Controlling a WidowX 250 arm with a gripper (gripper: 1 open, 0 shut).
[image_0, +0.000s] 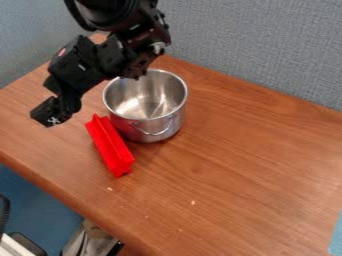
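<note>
My black gripper (56, 104) reaches down from the top left to a low point over the table's left side, left of the steel pot; whether it is open or shut is unclear. The steel pot (158, 118) stands upright on the wooden table, partly behind the arm at its top left. A red elongated object (110, 145) lies at the front left of the pot, below and right of the gripper.
The wooden table (241, 180) is clear on the right and front. A grey wall (254, 50) stands behind. Some equipment sits off the table at the bottom left.
</note>
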